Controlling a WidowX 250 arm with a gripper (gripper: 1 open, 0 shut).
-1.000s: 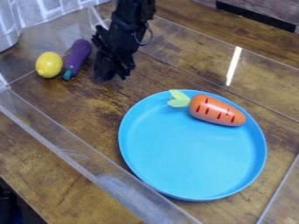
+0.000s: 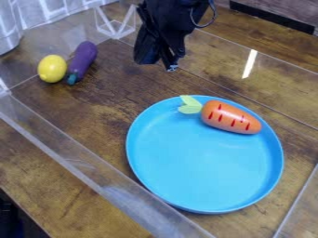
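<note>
A blue plate (image 2: 199, 167) sits on the wooden table, with an orange toy carrot (image 2: 230, 118) with a green top on its upper rim. A yellow oval toy (image 2: 52, 68) and a purple eggplant (image 2: 80, 62) lie at the upper left. My black gripper (image 2: 159, 58) hangs above the table at the top centre, to the right of the eggplant and apart from it; it looks shut, with nothing visible between its fingers.
A grey-and-white checked cloth hangs at the top-left corner. A clear plastic edge runs diagonally along the left and lower side. The table between the eggplant and plate is bare.
My gripper has moved up in the view and to the right, away from the eggplant. The objects on the table have not visibly moved.
</note>
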